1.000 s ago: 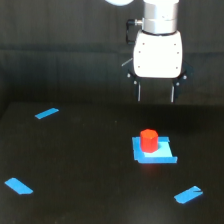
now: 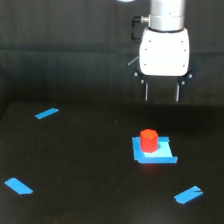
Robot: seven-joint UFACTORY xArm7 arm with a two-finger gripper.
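Observation:
A small red block [image 2: 149, 141], roughly hexagonal in outline, sits on a light blue square [image 2: 160, 156] right of the middle of the dark table. My gripper [image 2: 163, 95] hangs under the white hand, higher in the picture and slightly to the right of the block. Its two thin dark fingers stand wide apart with nothing visible between them, so it is open. The gripper and the block do not touch.
Blue tape strips lie on the black table [image 2: 90, 160]: one at the back left [image 2: 47, 113], one at the front left [image 2: 18, 186], one at the front right [image 2: 188, 195]. Otherwise the visible tabletop is clear. A dark backdrop stands behind.
The hand with its open gripper has shifted a little to the right and slightly up in the picture. The red block and the blue square have not moved.

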